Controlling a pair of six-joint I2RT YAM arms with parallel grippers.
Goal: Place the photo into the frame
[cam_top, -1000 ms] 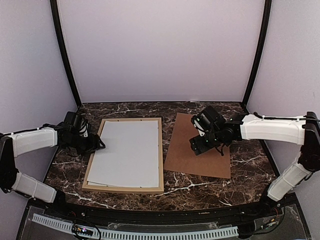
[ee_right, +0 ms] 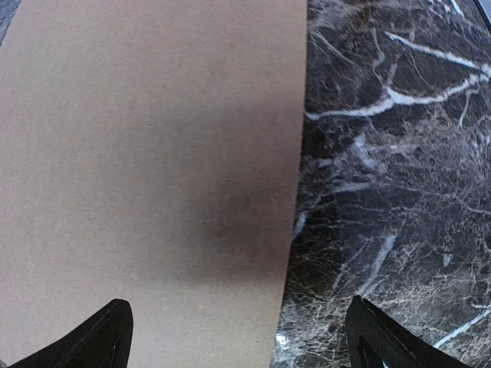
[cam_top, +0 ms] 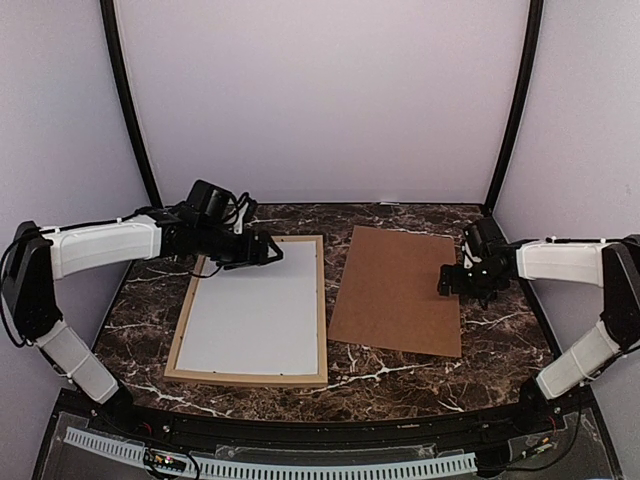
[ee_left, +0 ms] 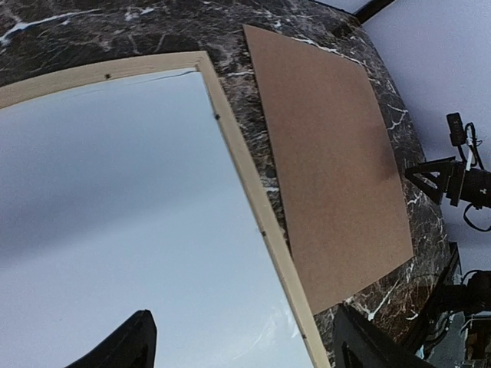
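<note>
A light wooden frame [cam_top: 321, 300] lies at the left of the table with a white sheet [cam_top: 250, 320] inside it; in the left wrist view the sheet [ee_left: 130, 222] fills the frame, a thin line showing along its far edge. My left gripper [cam_top: 255, 250] hangs open over the frame's upper part, nothing between its fingers. A brown board [cam_top: 390, 300] lies flat to the right of the frame. My right gripper [cam_top: 450, 280] is open and empty over the board's right edge, which the right wrist view shows beside bare marble.
The dark marble table [cam_top: 390, 390] is clear in front and behind. Pale walls stand at the back and both sides, with a black rail along the front edge.
My left gripper has moved right and up over the frame. My right gripper has moved right to the board's edge. The sheet's lower edge now looks more evenly seated in the frame.
</note>
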